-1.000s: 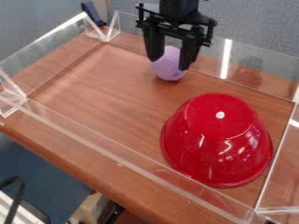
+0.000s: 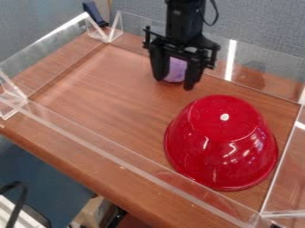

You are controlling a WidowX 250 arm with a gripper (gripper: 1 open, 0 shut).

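The black gripper (image 2: 179, 69) hangs at the top centre over the back of the wooden tray, its fingers pointing down on either side of a small purple object (image 2: 176, 73), which they partly hide. Whether the fingers touch it cannot be told. A large glossy red dome (image 2: 220, 144), like an upturned bowl, lies on the wood at the right front.
Clear plastic walls (image 2: 107, 156) border the wooden surface (image 2: 95, 98). The left and middle of the surface are bare. A grey wall stands behind, and dark cables and other items lie below at the lower left.
The gripper has come down around the purple object, hiding more of it. The red dome and the rest stand as before.
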